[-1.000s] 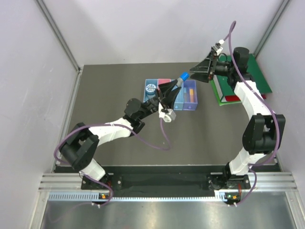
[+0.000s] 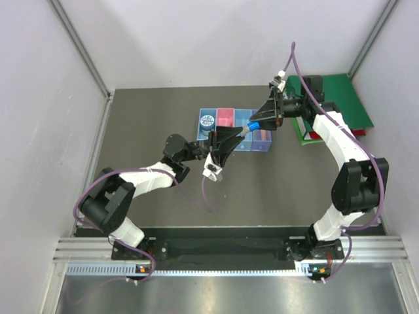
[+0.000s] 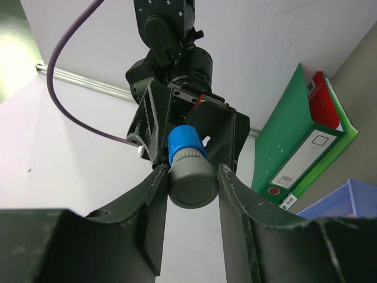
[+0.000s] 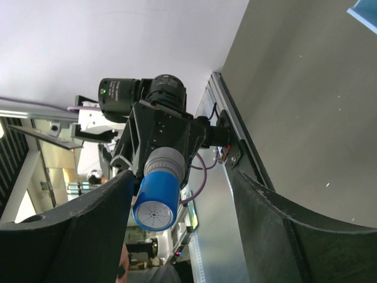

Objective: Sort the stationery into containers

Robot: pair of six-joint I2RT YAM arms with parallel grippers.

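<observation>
A glue stick with a grey body and blue cap (image 2: pixel 253 126) hangs above the row of containers (image 2: pixel 242 147). My left gripper (image 2: pixel 239 133) is shut on its grey end; in the left wrist view that grey base (image 3: pixel 192 187) sits between the fingertips, the cap pointing away. Over at the cap end is my right gripper (image 2: pixel 256 122). Its fingers stand apart in the right wrist view, with the blue cap (image 4: pixel 156 200) showing between them, closer to the left finger (image 4: pixel 112 203). Contact between the right fingers and the cap cannot be made out.
A round white-lidded tub (image 2: pixel 207 122) occupies the leftmost blue compartment; a pink compartment (image 2: pixel 224 114) is beside it. Green and red binders (image 2: pixel 340 95) lie at the back right, near the right arm. Bare table spreads left and in front of the containers.
My right gripper has moved left and slightly toward the front, reaching the blue cap. My left gripper, holding the glue stick, has shifted a little forward and turned the stick flatter.
</observation>
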